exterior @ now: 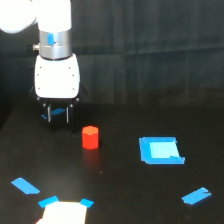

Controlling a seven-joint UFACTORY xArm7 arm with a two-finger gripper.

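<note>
A red block (91, 138) stands on the black table, left of the middle. My gripper (57, 116) hangs behind the block and to its left, clear of it. Its two dark fingers are spread apart, and nothing shows between them. To the right of the block lies a pale square (163, 150) bordered with blue tape.
Blue tape strips lie at the front left (25, 186) and front right (197, 196). A pale sheet (64, 213) is cut off by the bottom edge, with blue tape at its corners. The table's middle is bare.
</note>
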